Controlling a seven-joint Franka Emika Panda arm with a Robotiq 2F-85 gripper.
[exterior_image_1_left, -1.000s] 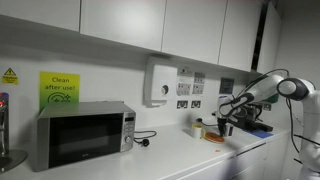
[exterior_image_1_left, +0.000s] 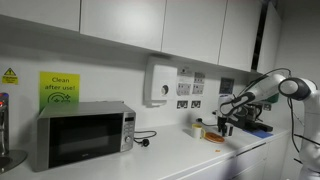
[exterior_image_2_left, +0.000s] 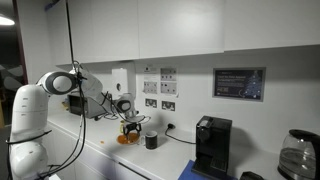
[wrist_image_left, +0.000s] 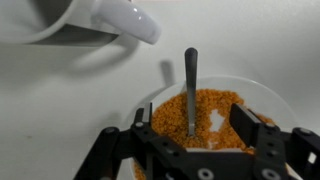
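In the wrist view, a white plate (wrist_image_left: 258, 90) holds a spread of orange grains (wrist_image_left: 170, 120). A dark-handled spoon or similar utensil (wrist_image_left: 191, 75) lies across the plate, its handle end past the rim. My gripper is over the plate with its fingers apart, one on each side of the utensil; whether either finger touches it I cannot tell. In exterior view 2 the gripper (exterior_image_2_left: 128, 126) is low above the orange patch (exterior_image_2_left: 127, 139) on the counter.
A white mug (wrist_image_left: 110, 20) lies close to the plate in the wrist view. Near the plate in exterior view 2 stands a dark mug (exterior_image_2_left: 151, 140); a coffee machine (exterior_image_2_left: 212, 147) is farther right. The microwave (exterior_image_1_left: 85, 135) stands far along the counter, with clear surface before the plate.
The arm and gripper show only a very slight shift at the plate across the exterior frames. The objects on the counter look unmoved.
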